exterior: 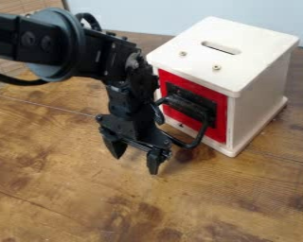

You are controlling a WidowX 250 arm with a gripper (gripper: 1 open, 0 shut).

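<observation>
My black gripper [133, 155] points down just above the wooden table, left of and in front of a small wooden box [253, 90]. Its two fingers stand apart with nothing visible between them, so it is open. The box has a pale body, a slot [222, 46] in its top and a red front panel [216, 130] with a dark piece on it, partly hidden behind my arm and its cable.
The wooden tabletop [91, 198] is clear in the foreground and to the left. A pale wall or board stands behind the box at the upper right.
</observation>
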